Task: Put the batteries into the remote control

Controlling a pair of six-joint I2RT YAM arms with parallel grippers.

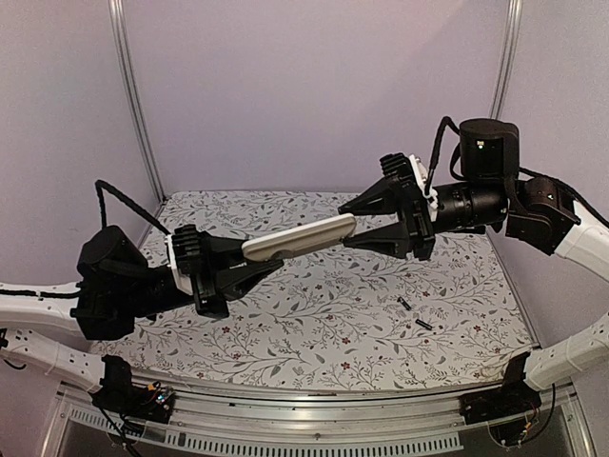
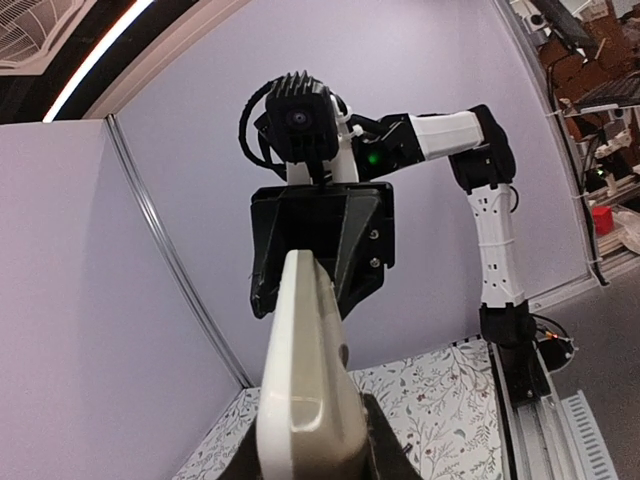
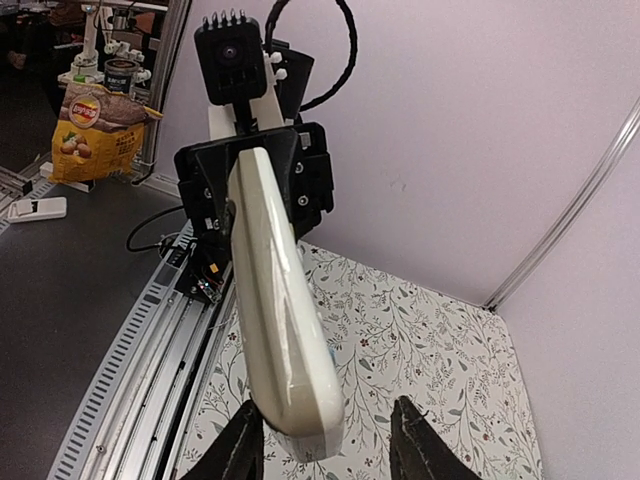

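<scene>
A white remote control [image 1: 300, 238] is held in the air, slightly tilted, its right end higher. My left gripper [image 1: 261, 257] is shut on its left end. Around its other end stand the fingers of my right gripper [image 1: 345, 225], part open. In the right wrist view the end of the remote [image 3: 290, 340] sits near one finger [image 3: 240, 445], with a clear gap to the other finger [image 3: 408, 440]. Two small dark batteries, one battery [image 1: 404, 303] and another battery [image 1: 423, 325], lie on the table to the right. The remote's battery compartment cannot be made out.
The flower-patterned table [image 1: 314, 333] is clear below the arms, apart from the batteries. A metal rail [image 1: 314, 414] runs along its front edge. Pale walls enclose the back and sides.
</scene>
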